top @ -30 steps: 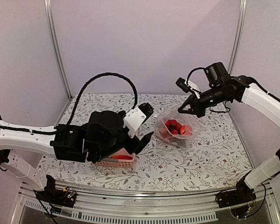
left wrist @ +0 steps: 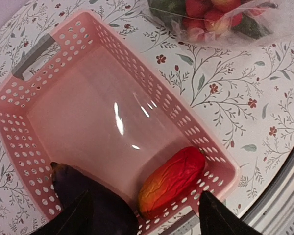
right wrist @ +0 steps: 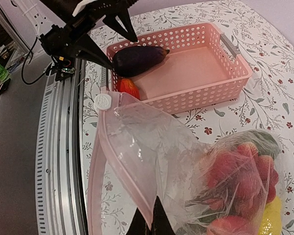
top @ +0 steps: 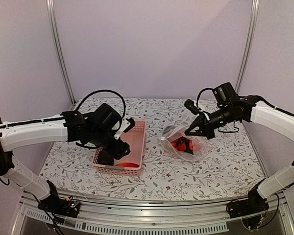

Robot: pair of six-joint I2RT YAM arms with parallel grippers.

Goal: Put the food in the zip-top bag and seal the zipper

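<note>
In the top view, my left gripper [top: 124, 138] is open over the pink basket, nothing between its fingers. Below those fingers, the left wrist view shows a dark eggplant [left wrist: 90, 203] and a red-orange food piece [left wrist: 172, 182] lying in the basket. My right gripper is shut on the thin rim of the clear zip bag [right wrist: 137, 134], lifting that edge. The round white zipper slider [right wrist: 103, 102] sits at one corner of the bag. Several red fruits [right wrist: 235, 171], something green and a yellow item [right wrist: 270, 218] are inside the bag.
The pink basket [top: 143, 142] stands left of the bag, with a bare floor toward its back. Patterned table [top: 157, 183] lies free in front of the bag. A metal rail [top: 152, 209] runs along the front edge.
My left gripper moved left from between basket and bag and is now lower, over the basket. My right gripper sank, and the bag it holds now sits lower and more folded over.
</note>
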